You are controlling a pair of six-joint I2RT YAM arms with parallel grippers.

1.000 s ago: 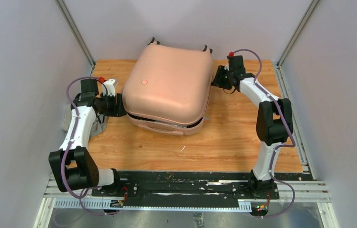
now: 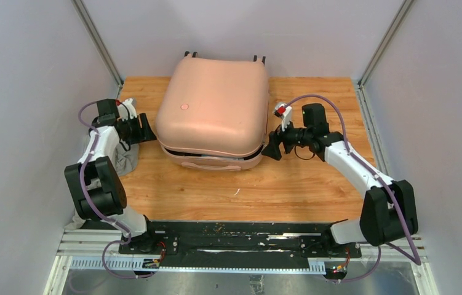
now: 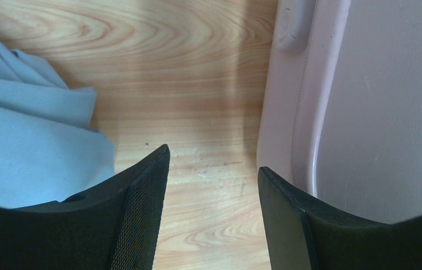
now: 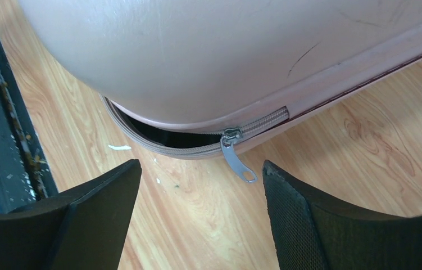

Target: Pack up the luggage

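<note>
The pink suitcase (image 2: 211,106) lies with its lid down, a dark gap showing along its front edge. In the right wrist view its zipper pull (image 4: 237,164) hangs by the front corner, just beyond my right gripper, which is open and empty. My left gripper is beside the suitcase's left side, part open with nothing between its fingers. Grey-blue cloth (image 3: 34,146) lies to the left of it, partly hidden under the left arm in the top view.
Bare wooden table (image 2: 240,196) runs in front of the suitcase and to its right. A dark rail (image 2: 240,236) borders the front, and white walls enclose the sides and back.
My right gripper has come forward along the suitcase's right side to the front corner by the zipper. The left gripper shifted slightly. The suitcase has straightened a little since a second ago.
</note>
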